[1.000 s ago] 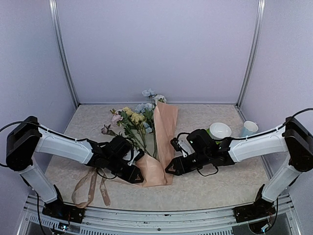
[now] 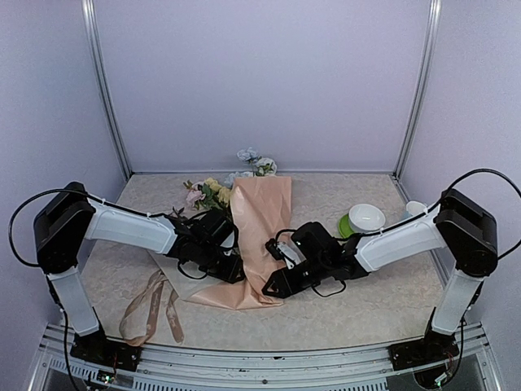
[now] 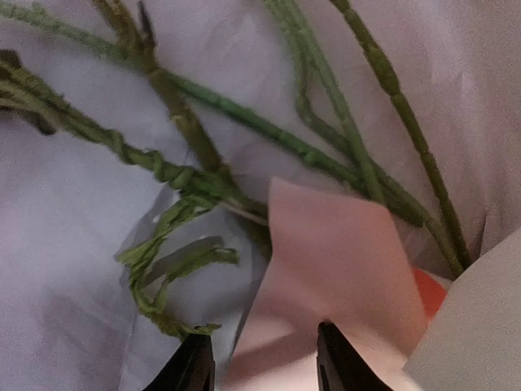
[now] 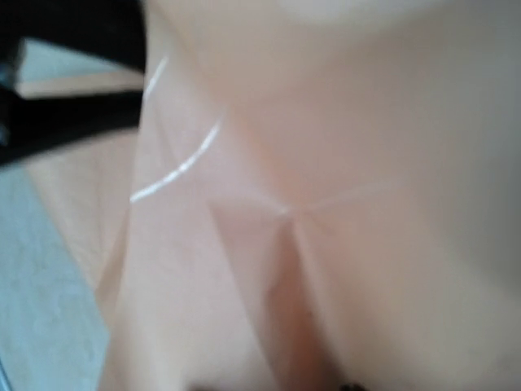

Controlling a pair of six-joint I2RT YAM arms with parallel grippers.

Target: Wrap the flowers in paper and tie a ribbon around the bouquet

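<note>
The peach wrapping paper (image 2: 260,212) lies partly folded over the flower stems. Its right side stands up and leans left, covering part of the bouquet. Flower heads (image 2: 210,194) show at its upper left. Green stems (image 3: 260,126) cross the pale inner sheet in the left wrist view. My left gripper is open beside a peach flap (image 3: 326,261), its fingers apart. At the paper's lower right edge is my right gripper (image 2: 273,288). Paper fills most of the right wrist view and hides its fingers, so its grip cannot be seen. A ribbon (image 2: 146,309) lies at the lower left.
A white bowl (image 2: 366,217) on a green plate (image 2: 344,226) stands at the right, with a light blue cup (image 2: 414,209) partly behind my right arm. The front right of the table (image 2: 374,318) is clear.
Both grippers have moved: the left rightward and up slightly, the right leftward. The paper's right side has swung left, now covering stems and some flowers that showed before.
</note>
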